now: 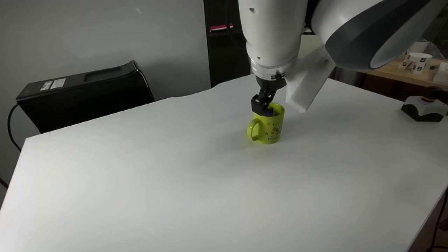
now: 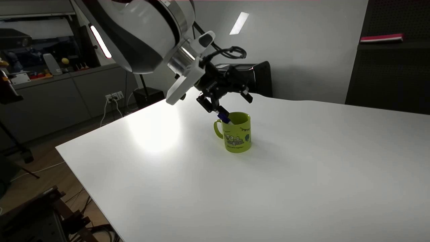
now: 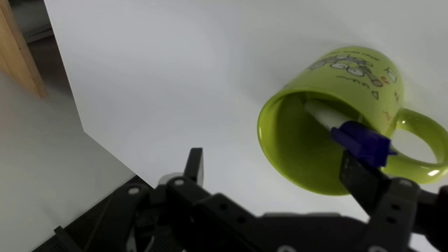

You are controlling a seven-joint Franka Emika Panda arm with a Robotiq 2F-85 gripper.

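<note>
A yellow-green mug (image 1: 271, 128) with printed drawings stands upright on the white table. Its handle points left in both exterior views. In the wrist view, a white marker with a blue cap (image 3: 363, 142) leans inside the mug (image 3: 357, 75), its capped end jutting past the rim near the handle. My gripper is open, fingers spread wide. One fingertip (image 3: 357, 178) is at the rim beside the blue cap, while the other stands off over bare table. From exterior view 2, my gripper (image 2: 235, 104) is tilted just above the mug, one finger close to the cap.
Broad bare table (image 1: 168, 180) surrounds the mug. A black box-shaped unit (image 1: 84, 90) stands beyond the far left edge. At the right of the table sits a small white and black device (image 1: 425, 109). Cups (image 1: 418, 61) rest on a wooden surface behind.
</note>
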